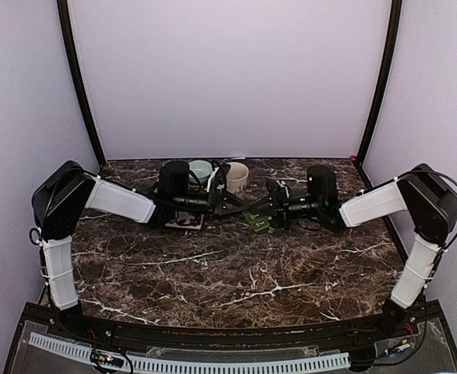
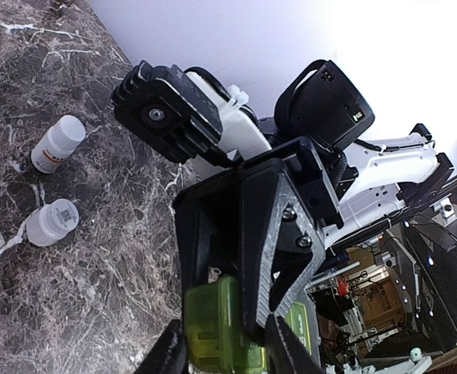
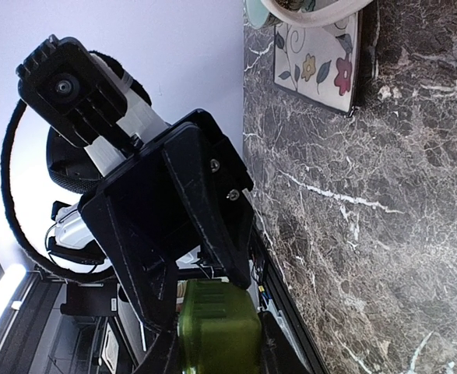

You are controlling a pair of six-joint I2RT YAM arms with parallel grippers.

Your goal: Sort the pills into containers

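Both grippers meet near the middle of the table around a green pill container (image 1: 259, 224). My left gripper (image 1: 236, 204) is at its upper left; in the left wrist view the container (image 2: 212, 327) sits at its fingertips. My right gripper (image 1: 263, 210) reaches it from the right, and in the right wrist view the container (image 3: 219, 327) lies between or just beyond its fingers. How tightly either finger grips is hard to tell. Two white pill bottles stand on the marble in the left wrist view.
A white cup (image 1: 237, 175) and a pale bowl (image 1: 200, 169) stand at the back, beside a floral board (image 3: 314, 66). The front of the marble table (image 1: 212, 276) is clear.
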